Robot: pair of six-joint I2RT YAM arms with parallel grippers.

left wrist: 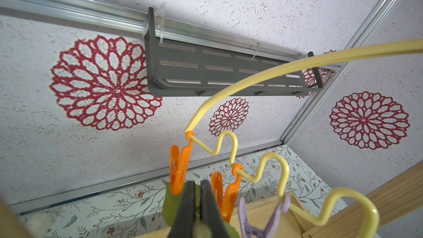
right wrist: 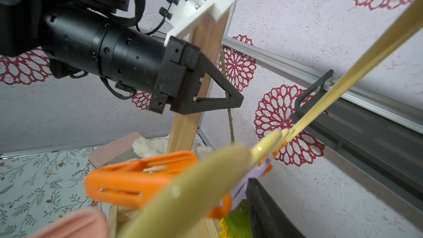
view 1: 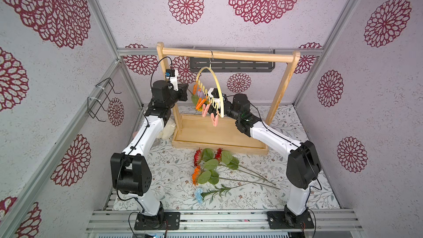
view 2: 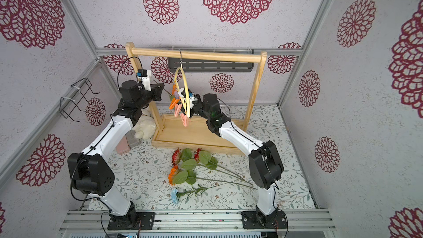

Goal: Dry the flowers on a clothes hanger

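Observation:
A yellow hanger [view 1: 219, 89] with orange, lilac and pink clothespins hangs from the wooden rack's bar. My left gripper is shut on the thin stem [right wrist: 230, 123] of a sunflower that dangles head down; its leaf [left wrist: 171, 207] and a bit of yellow petal [right wrist: 223, 229] show. Close against the hanger is my right gripper, its dark fingers by the lilac clothespin [right wrist: 240, 189]. Its fingertips are blurred and partly hidden by the hanger, so how far apart they stand is unclear. Red, orange and blue flowers [view 1: 199, 196] lie on the table.
Under the hanger is the rack's shallow wooden tray [view 1: 220, 147], empty. The rack's left post [right wrist: 207, 57] stands right behind my left gripper. A grey shelf [view 1: 260, 67] is fixed to the back wall. A white plush toy [view 2: 144, 127] sits left of the tray.

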